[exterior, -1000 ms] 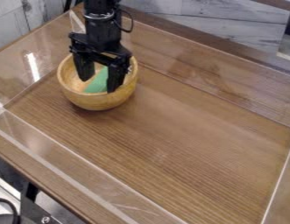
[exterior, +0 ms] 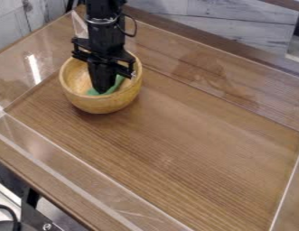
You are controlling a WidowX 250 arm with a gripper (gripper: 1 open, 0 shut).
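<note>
A yellow-tan bowl (exterior: 101, 101) sits on the wooden table at the upper left. My black gripper (exterior: 108, 74) is lowered into it, shut, over a green object (exterior: 117, 83) that is mostly hidden behind it. Whether anything is between the fingertips cannot be made out.
The wooden tabletop (exterior: 188, 153) is clear to the right and in front of the bowl. A pale marbled wall (exterior: 236, 23) runs along the back right. Black cables (exterior: 7, 215) lie off the table's lower left edge.
Over the last second my gripper has moved down into the bowl and its fingers have drawn closer together, covering more of the green object. The bowl has barely moved.
</note>
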